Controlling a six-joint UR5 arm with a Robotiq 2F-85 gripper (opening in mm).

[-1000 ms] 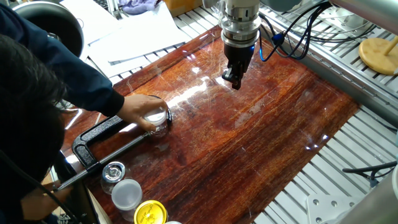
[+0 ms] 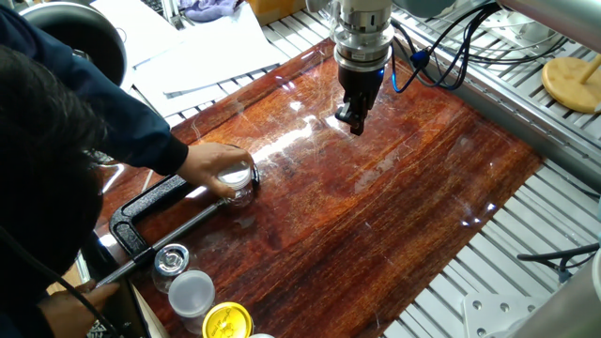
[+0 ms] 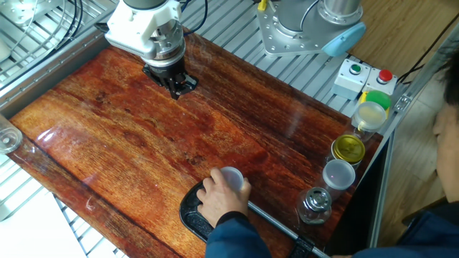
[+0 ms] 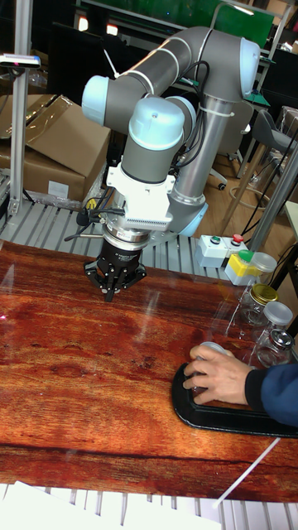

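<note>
My gripper [image 3: 175,93] hangs above the wooden board, apart from every jar; its dark fingers come together at the tip, and nothing shows between them. Well away from it, a person's hand [image 2: 212,167] grips a clear jar with a whitish lid [image 3: 232,178] at the clamp's end. The black bar clamp [image 2: 150,208] lies flat on the board. Along one side of the board stand a jar with a silver lid [image 3: 316,201], one with a frosted lid [image 3: 338,174], one with a yellow lid [image 3: 348,148] and another with a pale lid [image 3: 370,115].
The middle of the wooden board [image 2: 376,207] is bare. The person's arm [image 3: 237,238] reaches across one edge. Button boxes [image 3: 351,77] stand beyond the jars, and another clear container [image 3: 8,137] sits at the opposite end.
The person's lower hand at the clamp rod's end has shifted slightly. My arm, the held jar and the row of jars look unmoved.
</note>
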